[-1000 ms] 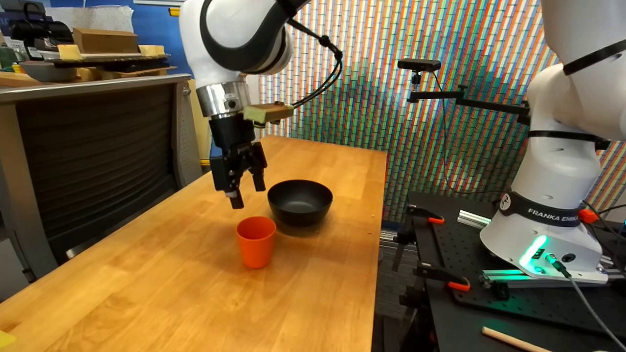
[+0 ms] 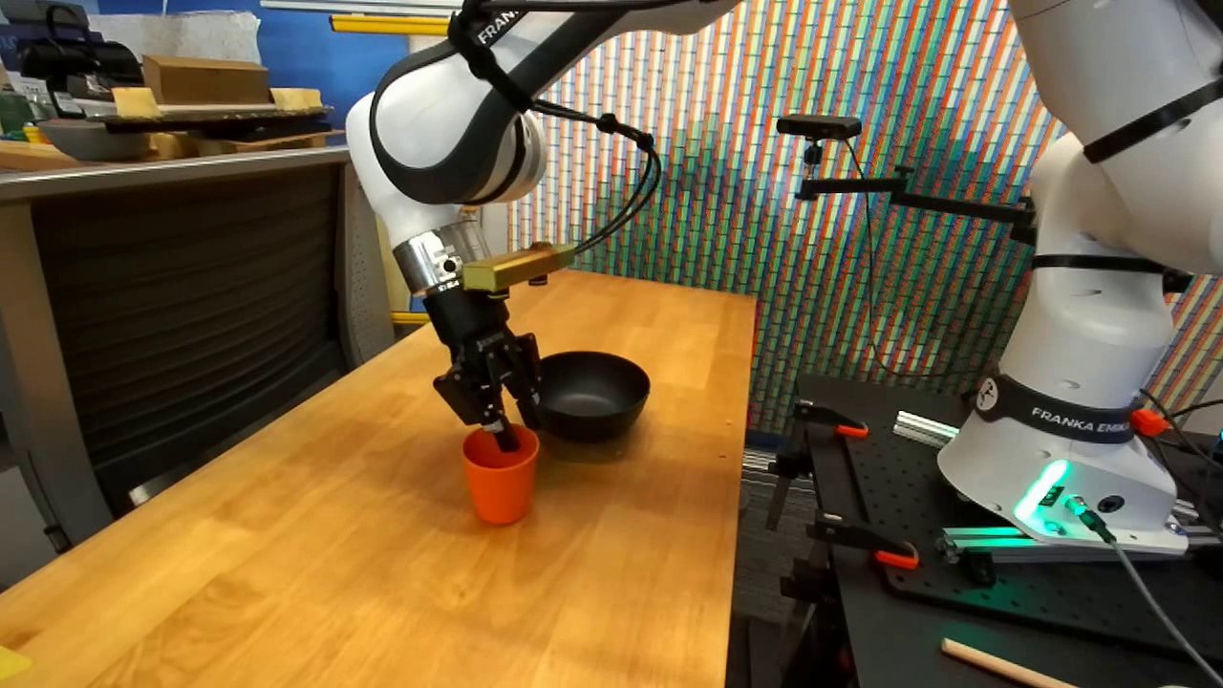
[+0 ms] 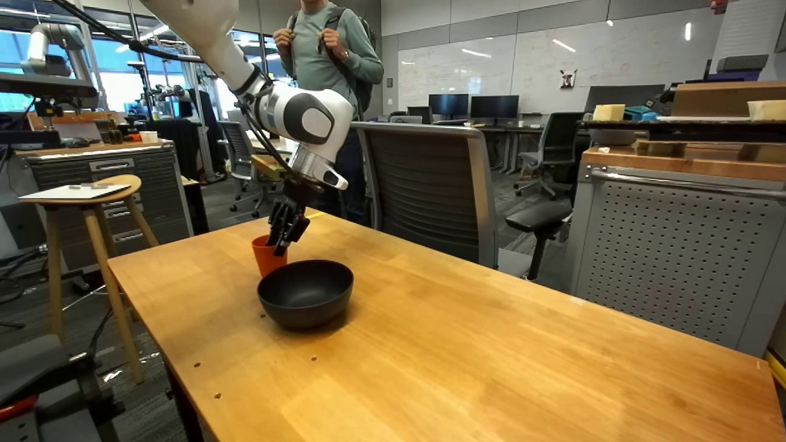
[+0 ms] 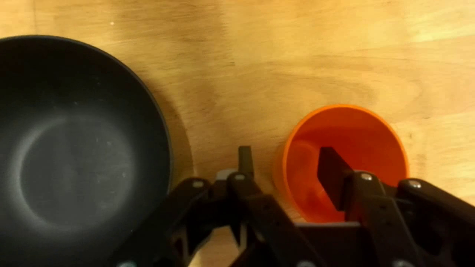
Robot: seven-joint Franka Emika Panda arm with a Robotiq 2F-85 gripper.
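Note:
An orange cup (image 2: 501, 493) stands upright on the wooden table, close to a wide black bowl (image 2: 590, 396). My gripper is part open at the cup's rim, tilted over it. In the wrist view, one of its fingers (image 4: 331, 175) reaches over the cup's opening and looks to be inside it. The other fingertip (image 4: 245, 159) is outside, on the bowl's side, so the near wall of the cup (image 4: 287, 171) lies between them with gaps showing. Both cup and bowl look empty where their insides show.
Bare wooden table (image 3: 516, 346) stretches away past the bowl. An office chair (image 3: 431, 191) stands against one long side of the table. Across a gap, a black bench (image 2: 848, 619) carries the robot's base.
The gripper has come down from above and behind the cup and tilted, bringing a finger over and into the cup's mouth. Its fingers look closer together. Cup and bowl have not moved.

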